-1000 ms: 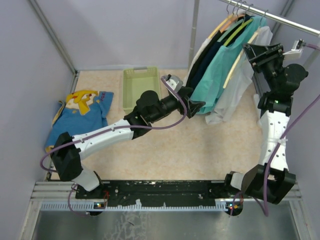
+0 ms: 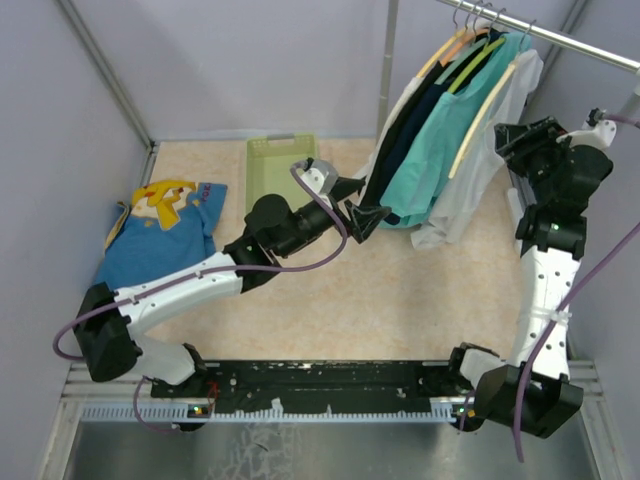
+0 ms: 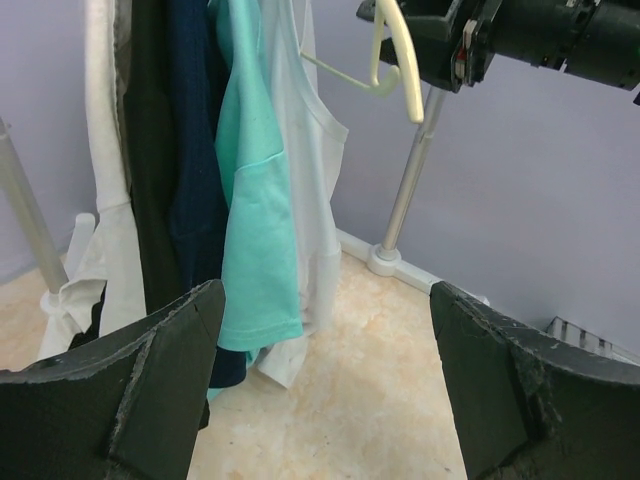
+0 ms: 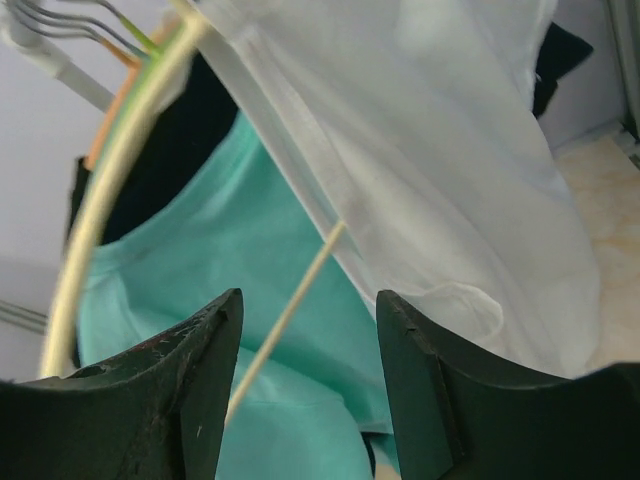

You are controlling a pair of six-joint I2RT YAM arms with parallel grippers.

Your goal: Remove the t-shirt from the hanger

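A white t-shirt (image 2: 500,140) hangs outermost on the rail on a pale wooden hanger (image 2: 480,120), beside teal, navy, black and white garments. In the right wrist view the white shirt (image 4: 450,180) drapes beside a teal one (image 4: 220,270), with hanger bars nearby. My right gripper (image 2: 515,140) is at the outer hanger's lower end, fingers apart, with nothing visibly held. My left gripper (image 2: 367,205) is left of the hanging clothes, fingers apart and empty; in the left wrist view they frame bare floor below the garments.
A metal rail (image 2: 590,50) crosses the upper right. A green basket (image 2: 265,170) stands at the back, and a folded blue shirt with a yellow print (image 2: 185,240) lies at the left. The floor centre is clear.
My left gripper has moved slightly left, away from the clothes. My right gripper has shifted down from higher along the hanger, with its arm lowering a little.
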